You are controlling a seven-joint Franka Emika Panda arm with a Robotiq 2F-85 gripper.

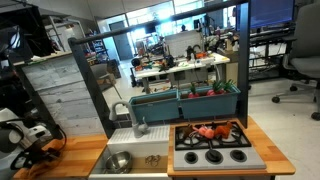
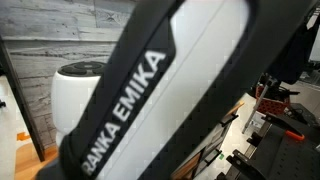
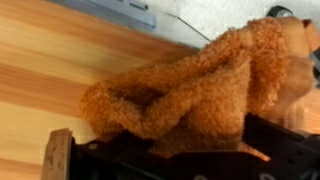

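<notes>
A fuzzy orange-brown cloth is held bunched in my gripper over the wooden counter, filling the middle of the wrist view. My gripper is held open by the cloth, its dark fingers to either side of the cloth's near part. The cloth hides some of the right finger, and where the pads touch it cannot be seen. In exterior view 1 the white arm reaches low over the counter's left end. Exterior view 2 is mostly blocked by the arm.
Right of the arm are a metal sink bowl and a faucet. Farther right, a stove carries several red and orange items. Blue bins stand behind. A grey plank wall rises behind the arm.
</notes>
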